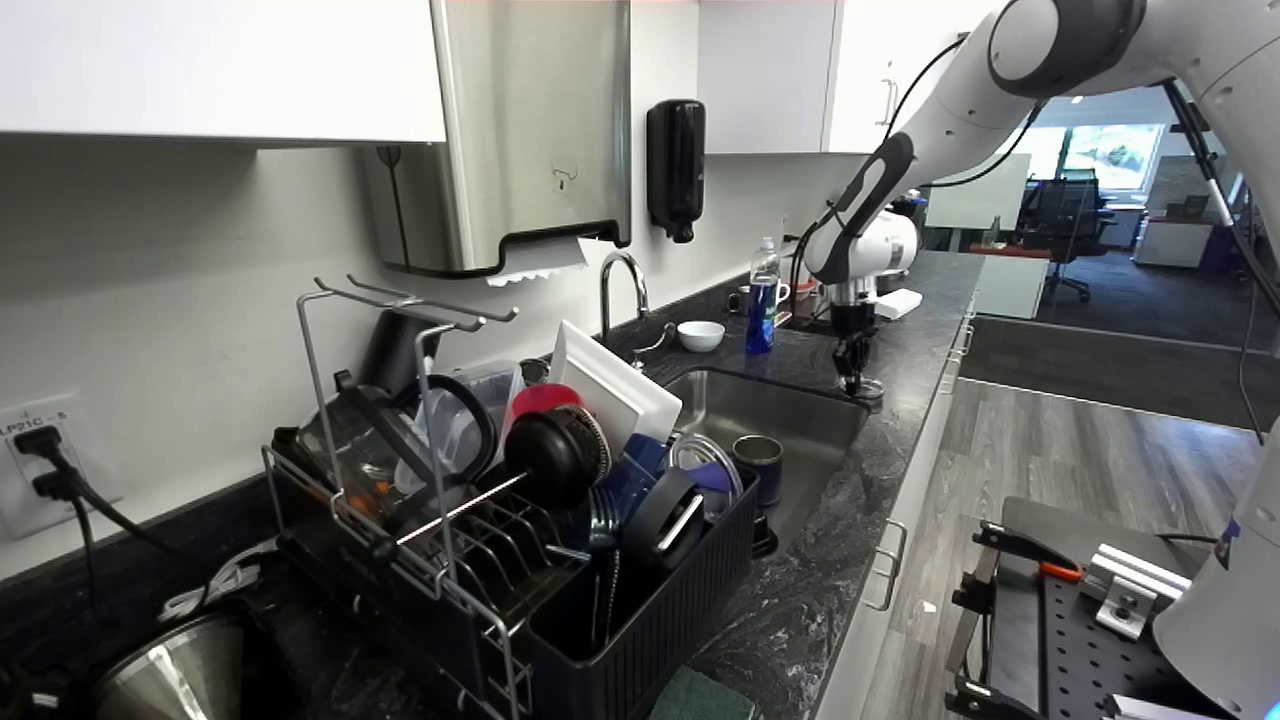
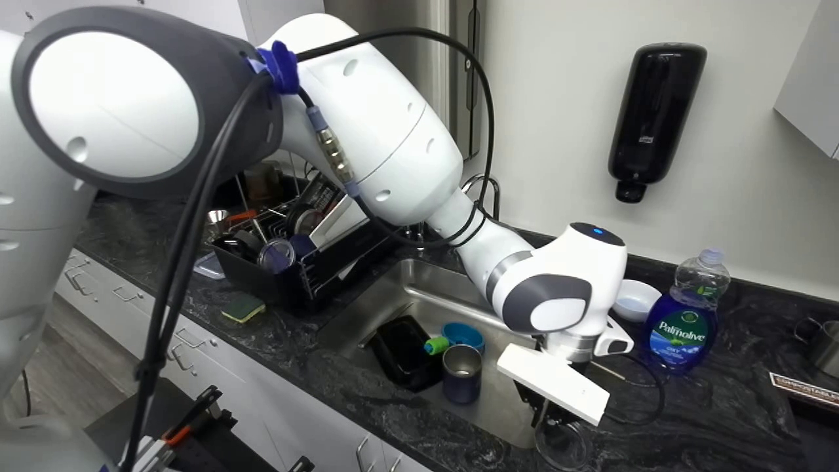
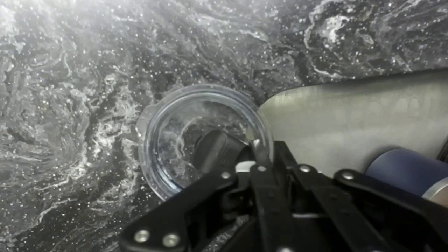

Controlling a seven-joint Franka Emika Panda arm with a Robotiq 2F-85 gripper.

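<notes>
A clear round lid lies on the dark counter by a corner of the sink, in the wrist view. My gripper is shut on its right-hand rim, one finger on the inside and the other outside. In exterior view 2 the same lid shows under my gripper, partly hidden by a white block at the wrist. Small and far off in exterior view 1, the gripper points down with the lid at its fingertips.
The metal sink holds a dark blue tumbler, a black tray and a blue cup. A Palmolive bottle and white bowl stand behind. The loaded dish rack is across the sink.
</notes>
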